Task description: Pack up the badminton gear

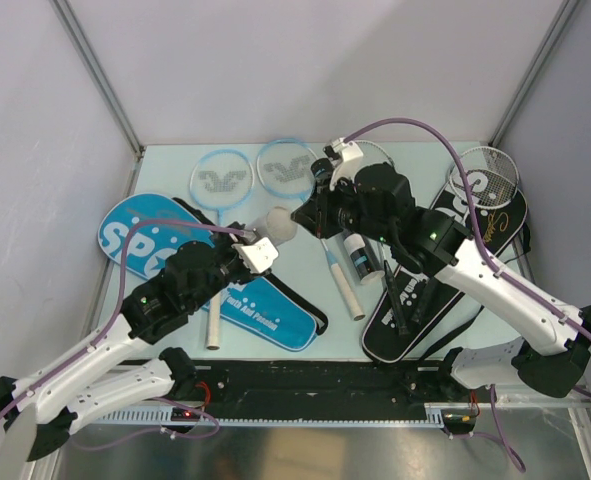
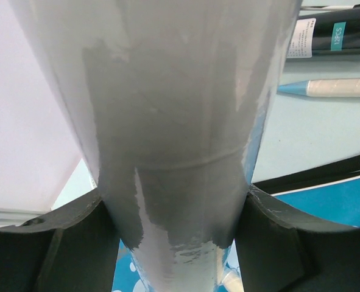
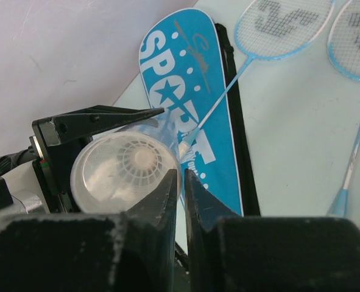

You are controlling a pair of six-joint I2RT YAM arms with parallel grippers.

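Note:
A translucent plastic shuttlecock tube (image 1: 277,226) is held by my left gripper, which is shut on its body and fills the left wrist view. My right gripper has its fingertips at the tube's round, lidded end, close together; whether they grip the rim is unclear. Two blue rackets (image 3: 277,24) and a blue SPORT bag (image 1: 145,235) lie on the table, with a black bag (image 1: 395,325) and white racket (image 1: 483,175) at the right.
A dark labelled tube lies right of centre beside a racket handle (image 1: 345,295). Pale walls close in the back and sides. Bare table (image 1: 305,270) shows below the held tube.

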